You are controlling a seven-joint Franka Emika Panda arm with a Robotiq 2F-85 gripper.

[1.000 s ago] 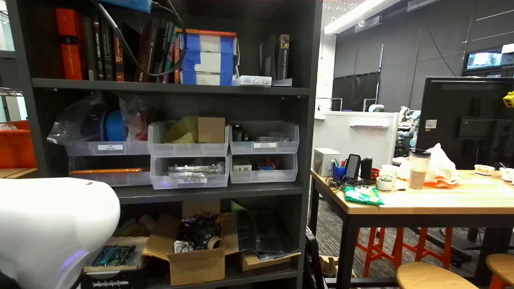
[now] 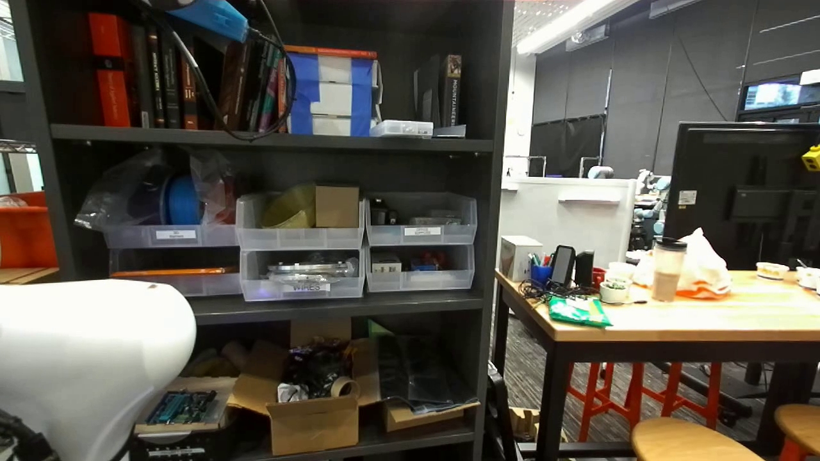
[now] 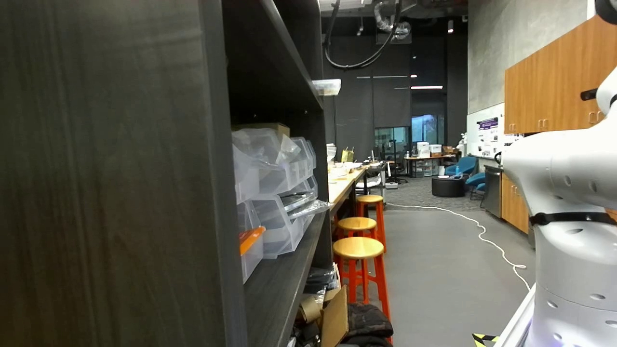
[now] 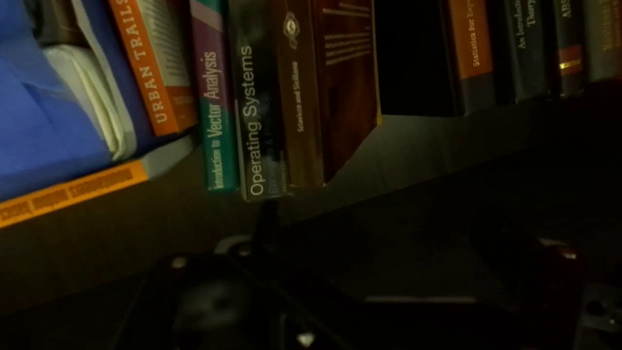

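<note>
In the dark wrist view, my gripper stands open along the lower edge, its dim parts wide apart and nothing visible between them. The picture seems turned over: the book ends face the gripper. A teal and purple book [image 4: 221, 134], a black "Operating Systems" book [image 4: 259, 128] and a brown book [image 4: 303, 105] are close to it. An orange "Urban Trails" book [image 4: 146, 70] is beside a blue-wrapped stack [image 4: 46, 116]. Exterior view 1 shows a blue arm part [image 2: 211, 16] with a cable before the top shelf; the fingers are out of sight there.
The black shelf unit [image 2: 307, 139] has clear bins [image 2: 301, 238] on its middle level and cardboard boxes [image 2: 315, 426] below. The white arm [image 2: 92, 346] fills the lower left. Bare shelf back shows in the gap between the leaning and upright books.
In exterior view 1 the blue arm part has come lower and slightly right, and its cable loop hangs lower. The white arm has shifted slightly right. Books and bins appear unmoved.
</note>
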